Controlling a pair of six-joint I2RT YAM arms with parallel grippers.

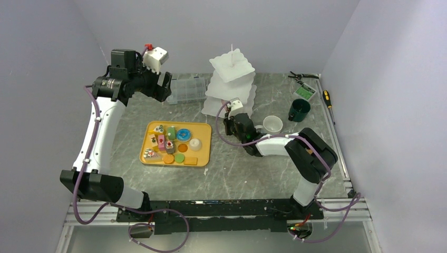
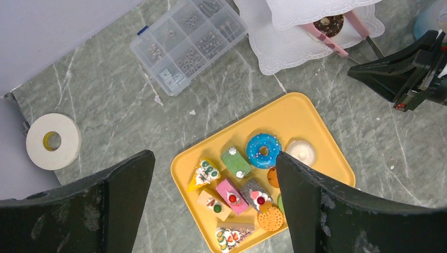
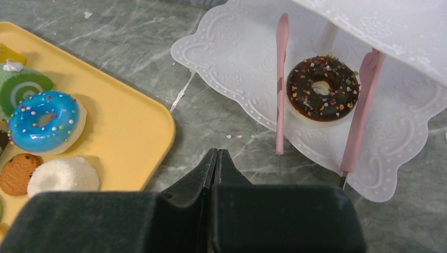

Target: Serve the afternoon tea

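Observation:
A chocolate donut (image 3: 322, 88) with sprinkles rests on the lowest tier of the white stand (image 3: 232, 68). On either side of it is a pink-tipped arm of one pair of tongs, both overhanging the tier's edge. My right gripper is shut with nothing between its fingertips, in front of the tier and left of both tong arms. The yellow tray (image 1: 205, 137) holds several toy cakes, a blue donut (image 2: 263, 151) and a white donut (image 2: 301, 152). High at the left, my left gripper is open and empty above the tray.
Behind the tray sits a clear compartment box (image 2: 190, 42), beside the stand. A white cup (image 1: 272, 124) is close to the right arm, with a green mug (image 1: 299, 109) further right. A tape roll (image 2: 53, 141) lies at left. The front table is bare.

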